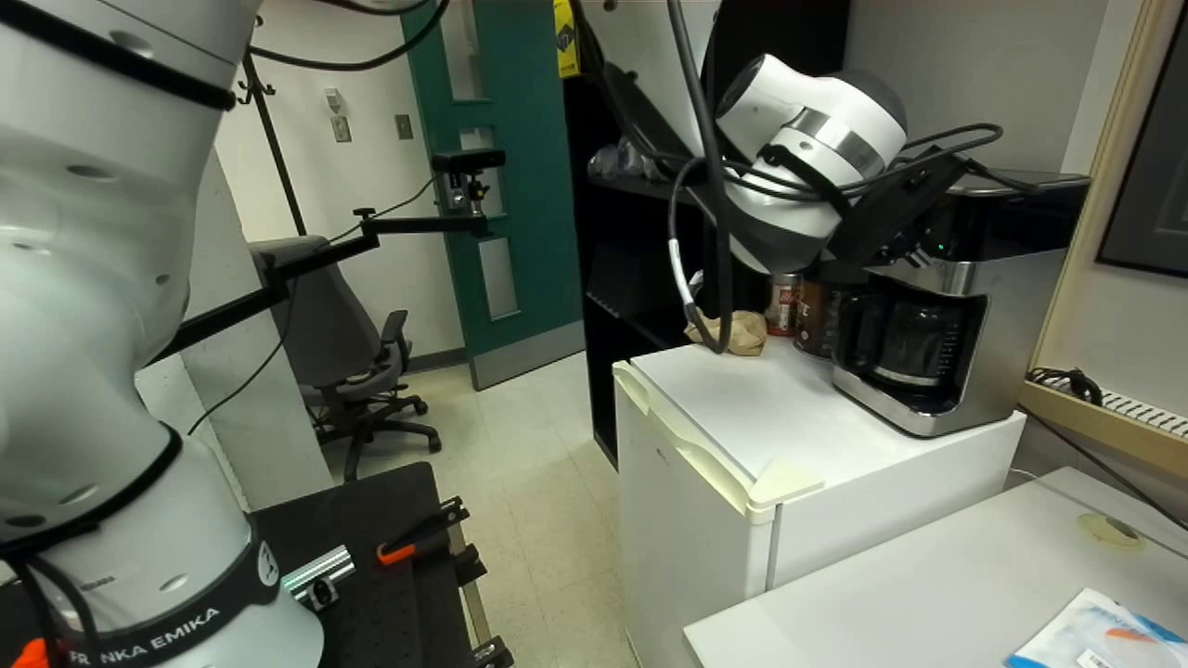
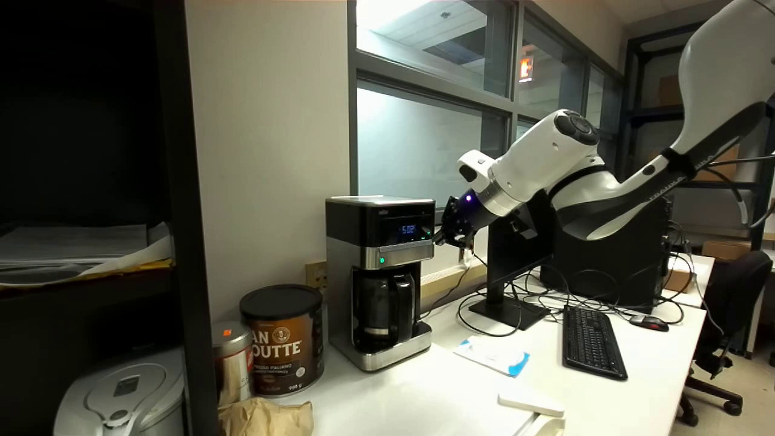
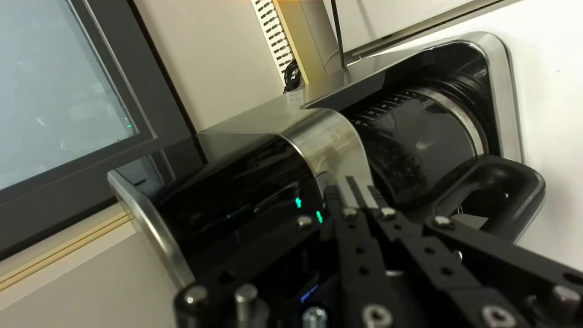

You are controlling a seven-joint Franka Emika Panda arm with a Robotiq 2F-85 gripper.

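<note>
A silver and black coffee maker [image 2: 379, 225] stands upright with its lit display and a green light on its front. Its glass carafe [image 1: 922, 347] sits inside beneath the silver band. My gripper is shut, and nothing shows between its fingers. In the wrist view its tips overlap the machine's silver front band, beside the green lights of the panel. Exterior view 2 has the gripper [image 2: 439, 238] at the right edge of the control panel, above the carafe handle [image 2: 404, 305]. Whether the tips touch the machine, I cannot tell.
A brown coffee can [image 2: 284, 349], a smaller tin [image 2: 232, 367] and a crumpled paper bag [image 2: 269, 418] stand beside the machine. The white fridge top [image 1: 735, 395] has bare room in front. A monitor [image 2: 514, 251] is behind the gripper.
</note>
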